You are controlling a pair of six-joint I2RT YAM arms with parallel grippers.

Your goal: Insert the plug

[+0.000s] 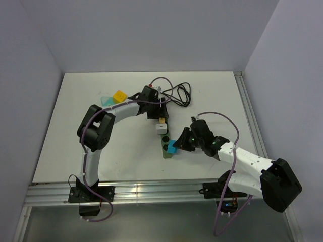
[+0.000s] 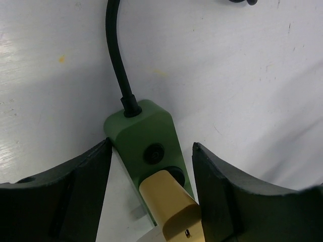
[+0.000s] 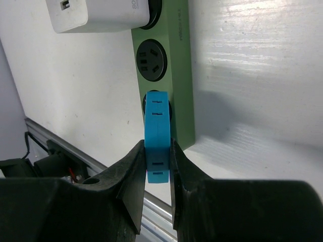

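The green power strip (image 1: 167,150) lies lengthwise near the middle of the table. In the left wrist view, the strip's cable end (image 2: 146,133) sits between the parted fingers of my left gripper. Its left finger (image 2: 96,164) is close against the strip's side, contact unclear; a gap shows at the right. My right gripper is shut on a blue plug (image 3: 157,123), held over the socket at the strip's other end. The plug's far end overlaps that socket; whether its prongs are in is hidden.
A yellow plug (image 2: 169,199) and a white plug (image 3: 91,15) sit on the strip, with an empty socket (image 3: 151,60) beside the white one. Black cable (image 1: 184,96) is coiled behind. A yellow block (image 1: 119,97) and a teal item (image 1: 106,102) lie back left.
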